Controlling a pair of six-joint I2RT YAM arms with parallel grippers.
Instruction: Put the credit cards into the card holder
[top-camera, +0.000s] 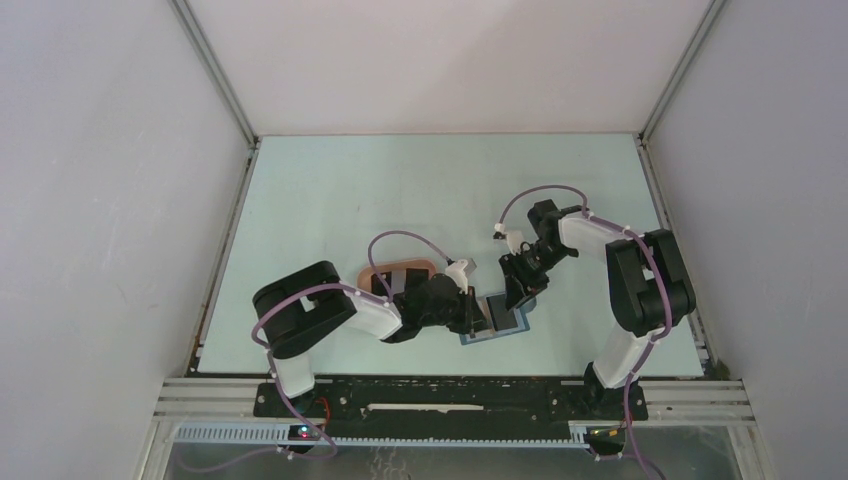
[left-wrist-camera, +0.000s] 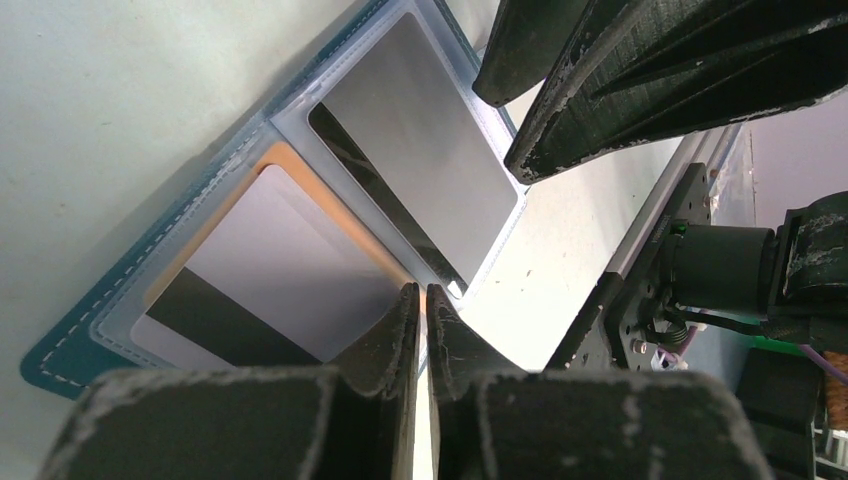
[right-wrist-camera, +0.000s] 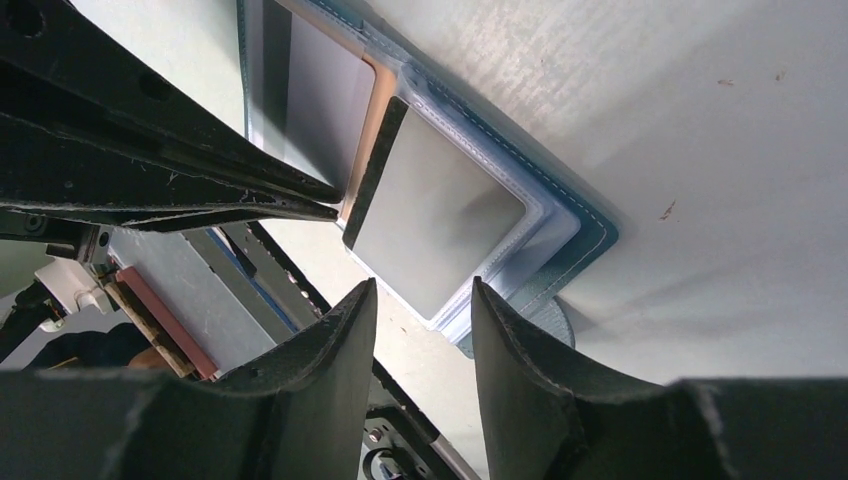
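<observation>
The blue card holder (top-camera: 525, 322) lies spread flat near the table's front, with clear pockets. In the left wrist view, a pale card with a black stripe (left-wrist-camera: 290, 250) lies in one pocket, beside a tan strip. The other pocket has a grey card with a black stripe (left-wrist-camera: 430, 130), seemingly fully inside. My left gripper is shut at the holder's middle front edge, which seems pinched between its fingertips. Above the holder's right end, my right gripper stands open, a clear gap between its fingers and nothing in it.
A brown tray (top-camera: 365, 278) with dark contents stands to the left, partly behind my left arm. Both arms are close together over the holder. A rounded tab (right-wrist-camera: 555, 318) sticks out at the holder's right end. Free table lies behind and to the right.
</observation>
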